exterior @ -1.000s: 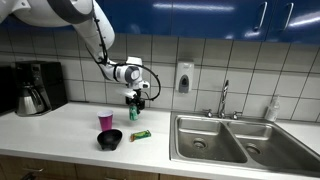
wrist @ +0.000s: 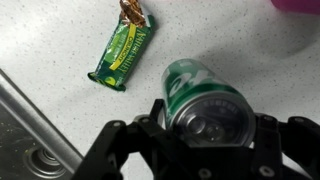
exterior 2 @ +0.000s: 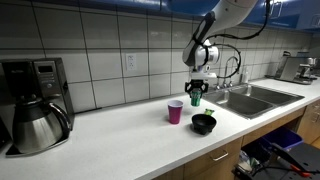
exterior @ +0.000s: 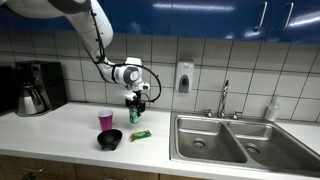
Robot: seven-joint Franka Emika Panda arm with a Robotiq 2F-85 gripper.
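A green and white can fills the middle of the wrist view, its metal end facing the camera. My gripper is shut on it, with the dark fingers on either side. In exterior view 1 the can shows below the gripper, toward the back of the counter. Exterior view 2 also has the green can under the wrist. Whether its lower end touches the counter, I cannot tell.
A green snack bar lies flat near the can. A magenta cup and a black bowl stand on the white counter, left and front. The double sink opens to the right; a coffee maker stands far left.
The gripper and the can have shifted only slightly over the last second, still at the same part of the counter. The cup, bowl and snack bar have not moved.
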